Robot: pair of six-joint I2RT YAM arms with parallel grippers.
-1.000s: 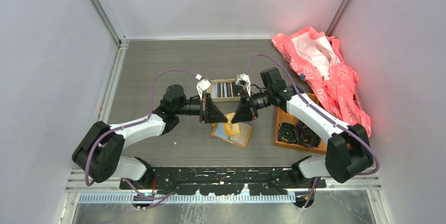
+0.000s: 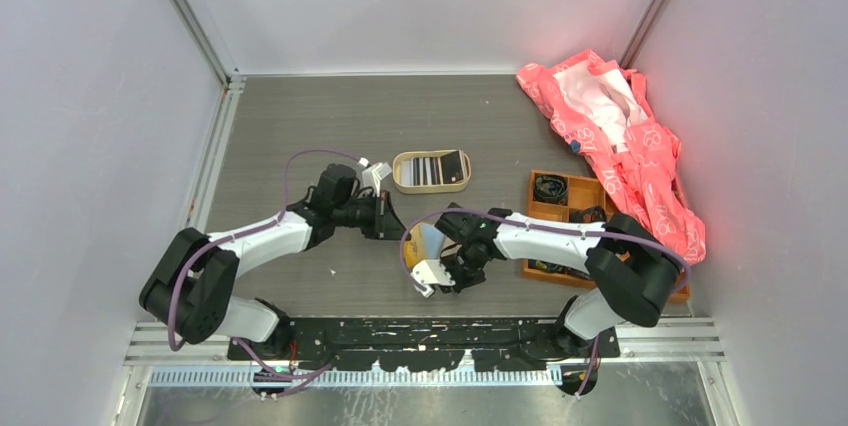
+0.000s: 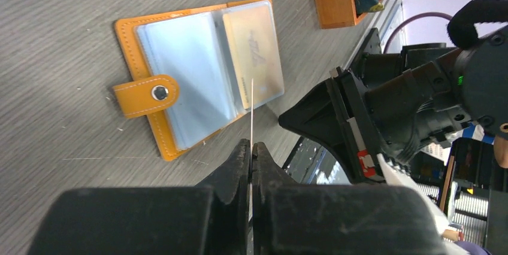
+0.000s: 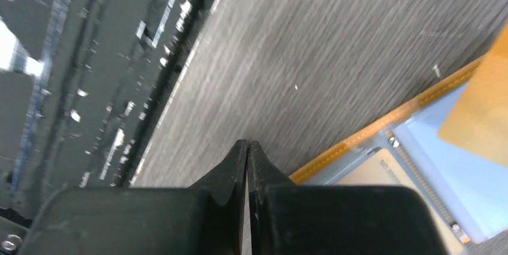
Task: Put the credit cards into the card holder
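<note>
An orange card holder (image 3: 137,45) lies open on the table, with clear sleeves (image 3: 180,69) and a pale card (image 3: 251,51) in one. My left gripper is shut on a thin card, seen edge-on above the holder; its yellow face (image 4: 473,105) shows in the right wrist view. My right gripper is shut, low at the holder's near side, with nothing visible between its fingertips. In the top view, the arms partly hide the holder.
A tan box of cards (image 2: 432,172) stands behind the holder. A wooden tray (image 2: 550,209) with cables is at the right, under a pink bag (image 2: 640,166). The table's left side is clear; its dark front edge is close to the right gripper.
My right gripper has moved away from the left one, toward the front edge, and turned. The left gripper has shifted slightly toward the front with the card.
</note>
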